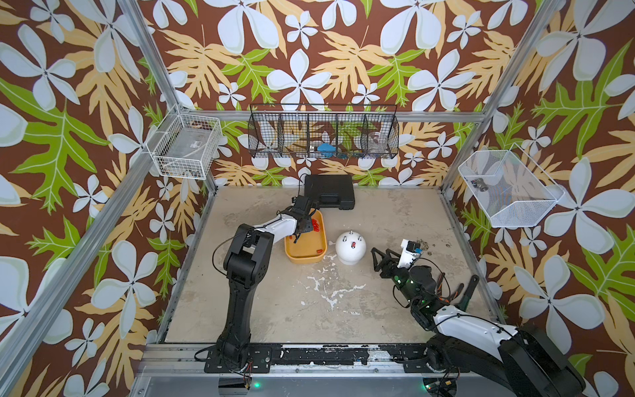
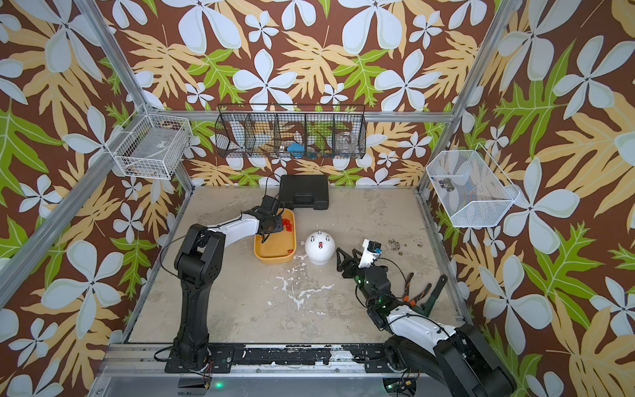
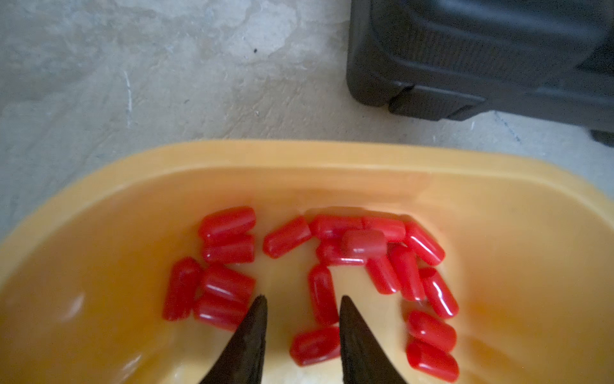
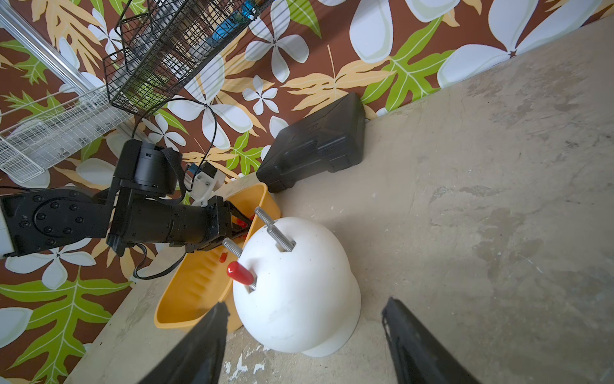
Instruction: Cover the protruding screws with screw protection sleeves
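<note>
A white dome (image 4: 294, 300) carries upright metal screws (image 4: 279, 235), one capped with a red sleeve (image 4: 240, 273). An orange tray (image 3: 307, 156) holds several loose red sleeves (image 3: 323, 291). My left gripper hangs open inside the tray, fingers low beside a sleeve lying crosswise (image 3: 312, 347); whether it touches one I cannot tell. My right gripper stands open to the right of the dome, pointed at it, with nothing held.
A black case (image 1: 329, 185) lies behind the tray. Wire baskets (image 1: 322, 132) hang on the frame. Tools (image 2: 433, 297) lie at the right edge of the table, whose middle right (image 2: 377, 211) is clear.
</note>
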